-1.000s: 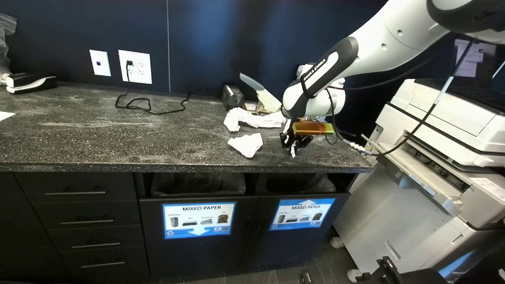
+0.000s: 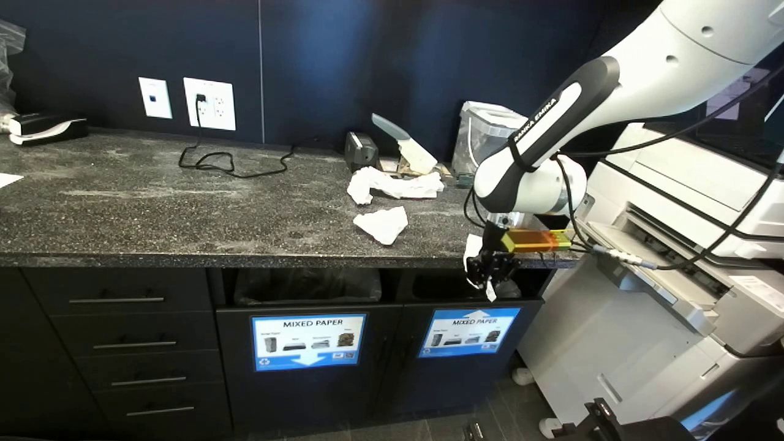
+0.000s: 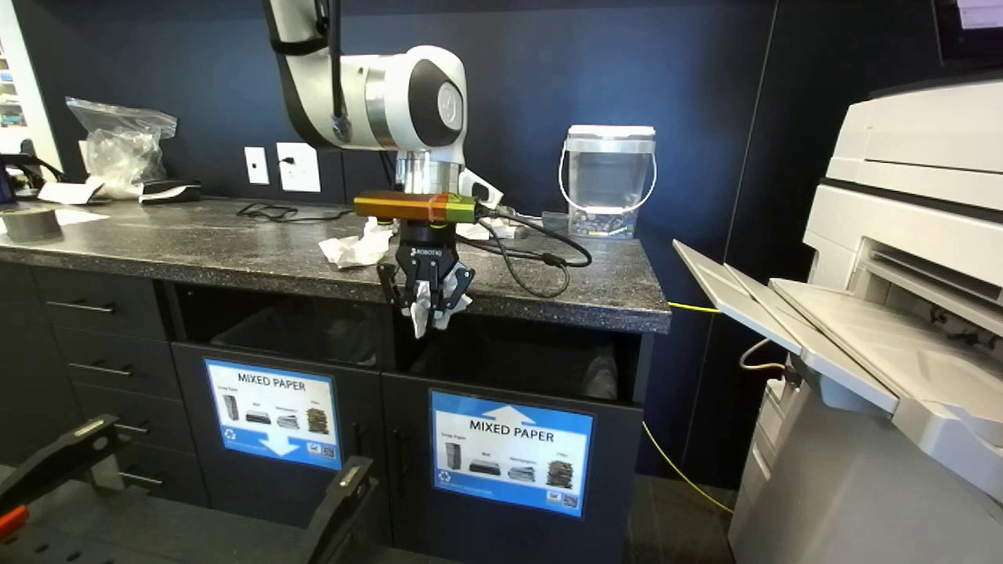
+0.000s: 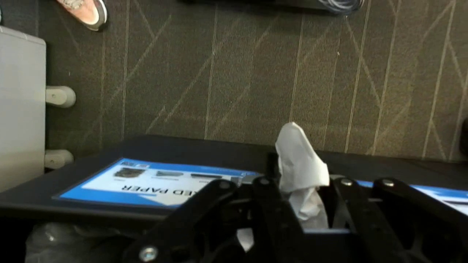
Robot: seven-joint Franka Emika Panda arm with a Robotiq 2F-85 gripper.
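Note:
My gripper (image 3: pixel 428 305) is shut on a crumpled white paper (image 4: pixel 300 164), which pokes out beyond the fingertips in the wrist view. Both hang just in front of the counter's front edge, by the opening of the right-hand bin (image 3: pixel 508 362) marked MIXED PAPER. In the first exterior view the gripper (image 2: pixel 490 275) hides part of that opening. Two more crumpled white papers lie on the counter: a smaller piece (image 2: pixel 383 224) nearer the edge and a longer one (image 2: pixel 397 184) behind it.
To the left is a second bin opening (image 2: pixel 309 285). On the counter (image 2: pixel 132 209) stand a lidded clear bucket (image 3: pixel 609 183) at the back and a dark box (image 2: pixel 361 150). A printer (image 3: pixel 921 282) with its tray sticking out stands to the right.
The arm has moved right and forward from above the counter, carrying the gripper lower, past the front edge, with the white paper. Both papers on the counter stay in place.

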